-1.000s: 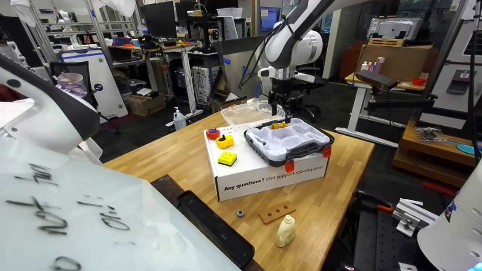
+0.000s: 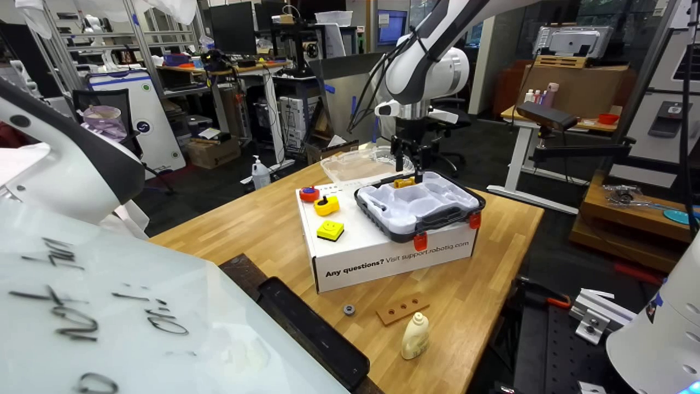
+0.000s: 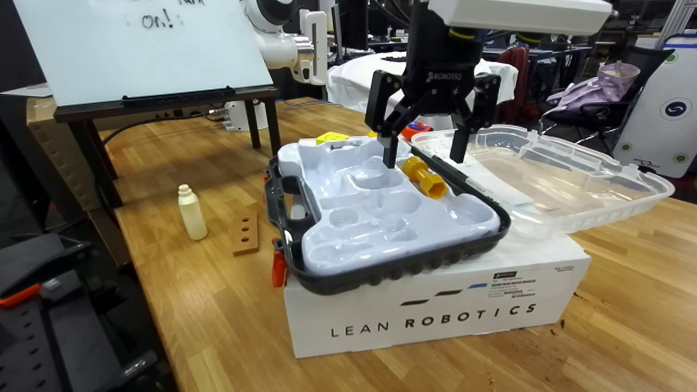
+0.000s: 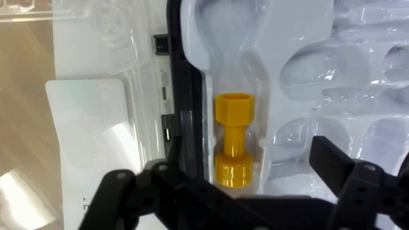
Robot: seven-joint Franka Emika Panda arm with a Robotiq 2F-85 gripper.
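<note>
A yellow-orange plastic piece with a hexagonal head lies in a slot of the pale moulded tray, along the case's hinge side. My gripper is above this side of the case, open and empty. In the wrist view its two fingers stand wide apart, one on either side of the yellow piece and clear of it. The same piece shows small beneath the gripper in exterior view 1. The other hollows of the tray look empty.
The black case sits on a white box, its clear lid folded open behind. A red item and yellow items share the box top. A cream bottle and drilled wooden strip stand apart on the table.
The gripper appears slightly lower over the case than a second ago. The yellow piece and the other objects have not visibly moved.
</note>
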